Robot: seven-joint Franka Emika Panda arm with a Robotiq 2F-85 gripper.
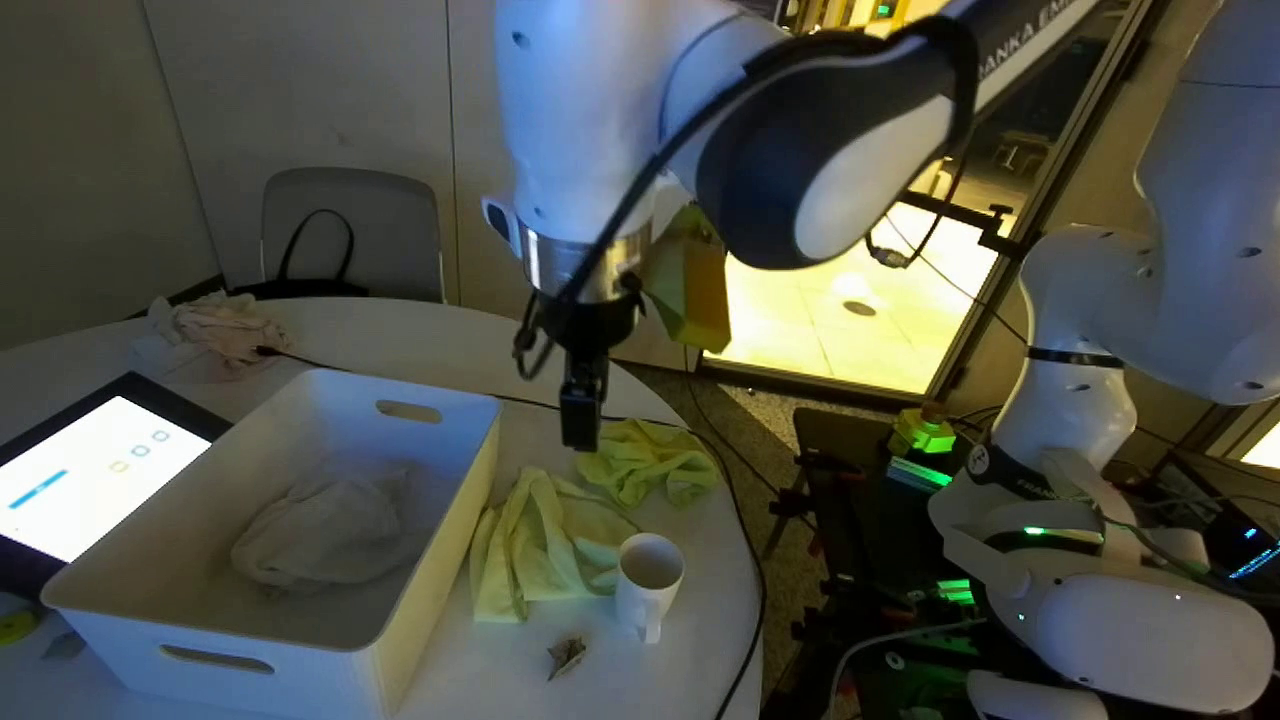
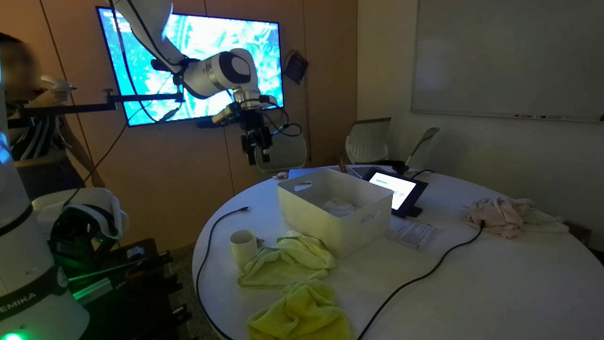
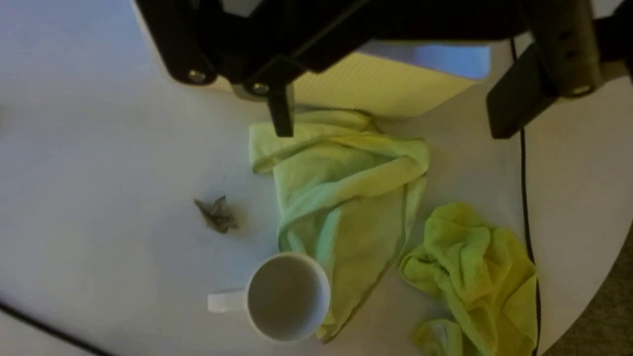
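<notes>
My gripper is open and empty, its two fingers wide apart in the wrist view. It hangs well above the table, over the side where the cloths lie. A pale green cloth (image 1: 546, 540) lies crumpled beside the white bin (image 1: 438, 576). Behind it, a brighter yellow-green cloth (image 3: 480, 279) rests in a heap. The white mug (image 3: 289, 296) stands upright, touching or very close to the pale cloth's edge. Inside the bin is a bunched whitish cloth (image 1: 324, 528). A pinkish cloth (image 2: 498, 215) lies at the table's far side from the mug.
A small crumpled brown scrap (image 3: 218, 214) lies near the mug. Black cables (image 2: 422, 277) cross the table. A lit tablet (image 1: 102, 462) stands beside the bin. Bare table (image 3: 118, 178) shows on the mug's handle side.
</notes>
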